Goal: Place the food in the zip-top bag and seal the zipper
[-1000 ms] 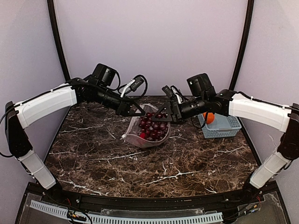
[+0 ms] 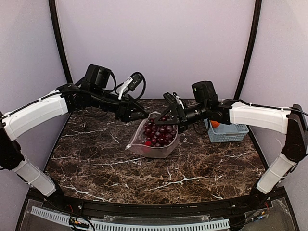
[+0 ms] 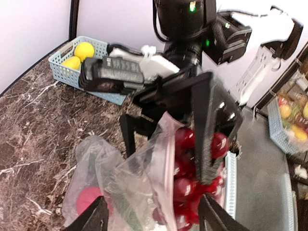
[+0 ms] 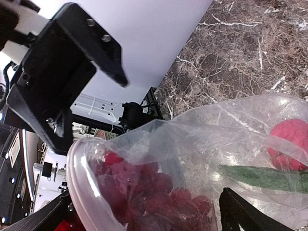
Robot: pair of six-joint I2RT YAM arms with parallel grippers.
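The clear zip top bag (image 2: pixel 151 152) stands with its mouth open, holding dark red grapes (image 2: pixel 159 137). A pinkish-red round spot (image 4: pixel 290 144) and a green stripe show on its wall. At the bag's left side, my left gripper (image 2: pixel 136 115) has its fingers apart, and in the right wrist view they show empty. My right gripper (image 2: pixel 166 118) is over the back right of the mouth, its fingers spread. In the left wrist view the bag's wall and grapes show between the right gripper's fingers (image 3: pixel 207 130), without being pinched.
A light blue basket (image 2: pixel 226 137) with an orange fruit (image 2: pixel 214 123) stands to the right, behind the right arm. Yellow fruits (image 3: pixel 84 50) show in it from the left wrist. The marble-patterned table (image 2: pixel 144 180) is clear in front and to the left.
My left gripper has drawn away to the left from the bag's mouth, its fingers wider apart. The right gripper has shifted slightly, and the bag's rim has changed shape a little.
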